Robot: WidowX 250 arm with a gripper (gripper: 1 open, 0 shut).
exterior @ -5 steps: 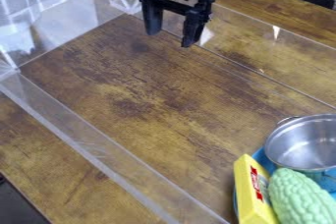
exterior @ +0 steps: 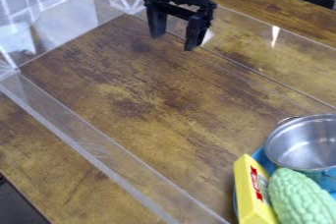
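My black gripper (exterior: 176, 28) hangs at the top centre of the camera view, over the far part of the wooden table (exterior: 144, 100). Its two dark fingers point down and stand apart, with bare table showing between them. I see nothing held in it.
At the lower right are a metal pot (exterior: 305, 141), a yellow box (exterior: 253, 194) and a long, bumpy green vegetable (exterior: 300, 198) on something blue. Clear plastic barriers edge the table. The middle of the table is clear.
The gripper has shifted very slightly. Everything else stays where it was.
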